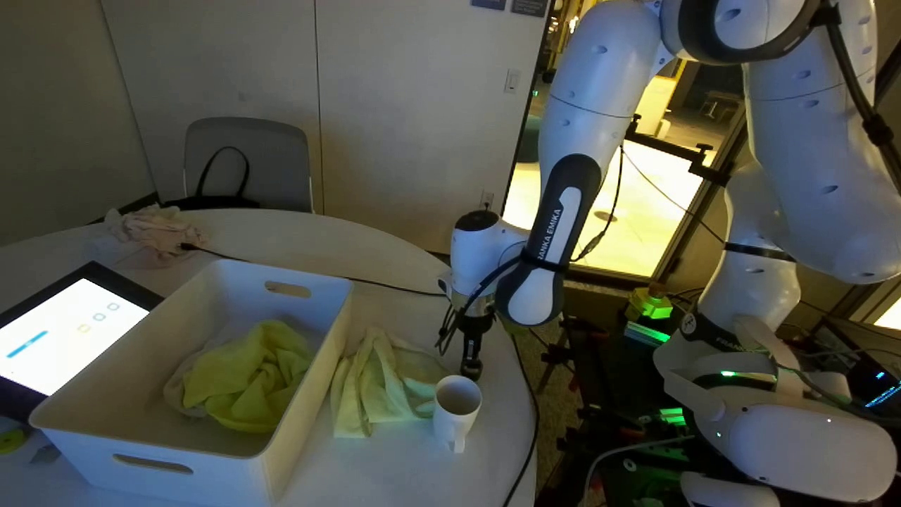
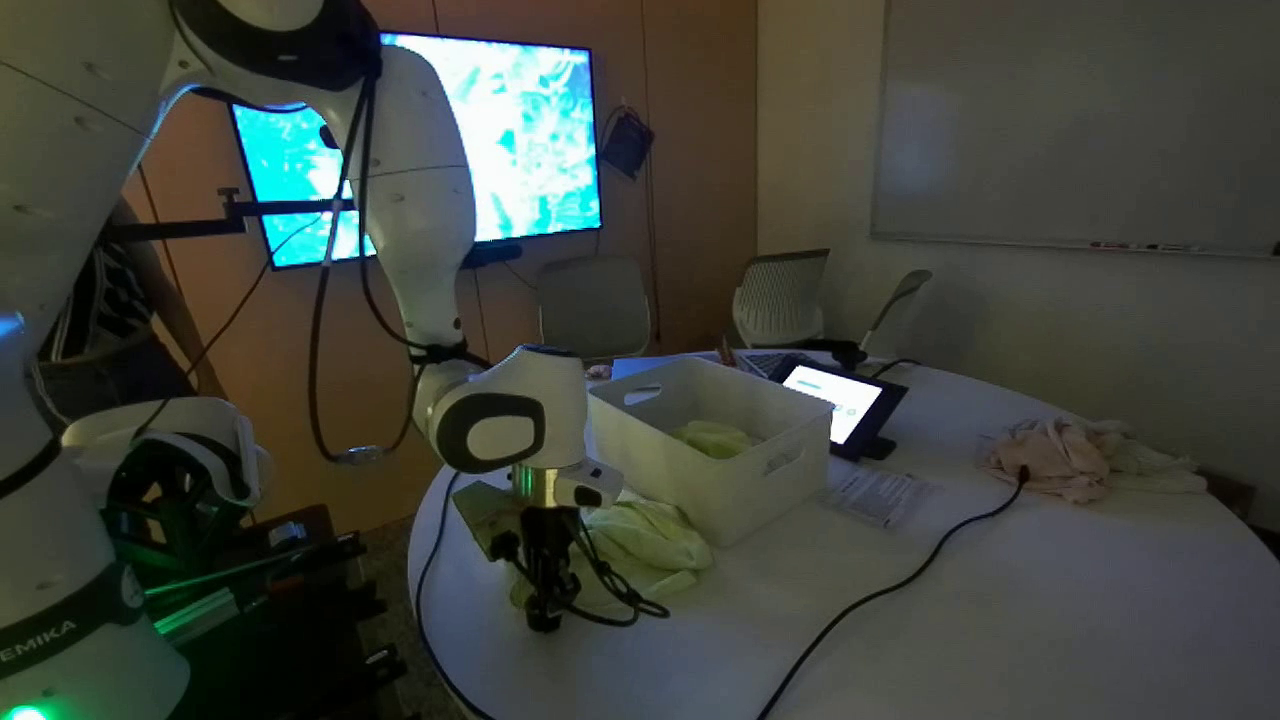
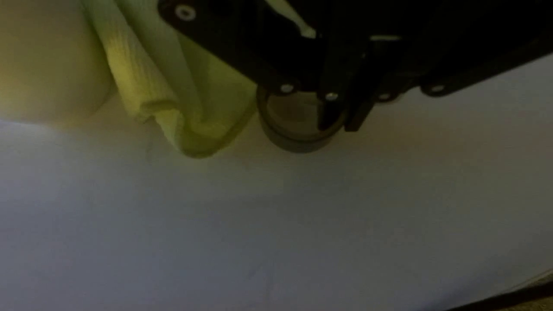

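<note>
A white mug [image 1: 453, 412] stands upright near the table edge, its handle toward the viewer in exterior view 1. My gripper [image 1: 471, 369] reaches down just behind the mug, fingers shut on a small grey ring. In the wrist view, one of the dark fingers [image 3: 326, 115] lies inside a grey ring and the other is just outside. A yellow-green cloth [image 1: 376, 397] is crumpled beside the mug, between it and the white bin [image 1: 308, 414]. The gripper [image 2: 543, 620] hides the mug in exterior view 2.
Another yellow-green cloth [image 1: 249, 376] lies inside the bin. Left of the bin is a lit tablet [image 1: 72, 325]; pinkish cloth [image 1: 156, 232] lies at the far left. A black cable [image 2: 888, 588] crosses the table, whose front part is clear.
</note>
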